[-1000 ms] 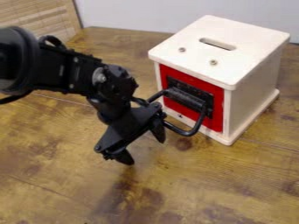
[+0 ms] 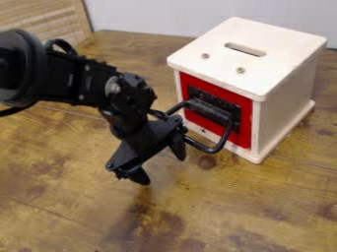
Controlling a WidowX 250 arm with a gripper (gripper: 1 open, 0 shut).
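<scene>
My black gripper (image 2: pixel 158 159) points down just above the wooden floor, left of a white box (image 2: pixel 277 103) with a red front panel (image 2: pixel 200 84). On that panel is a black fitting with a curved black bar (image 2: pixel 224 137) that reaches out toward my gripper, near or touching it; I cannot tell which. The two fingertips appear spread apart, with nothing visible between them.
The bare wooden floor (image 2: pixel 237 217) is clear in front and at the left. A white wall (image 2: pixel 158 15) and a woven panel (image 2: pixel 46 20) stand at the back.
</scene>
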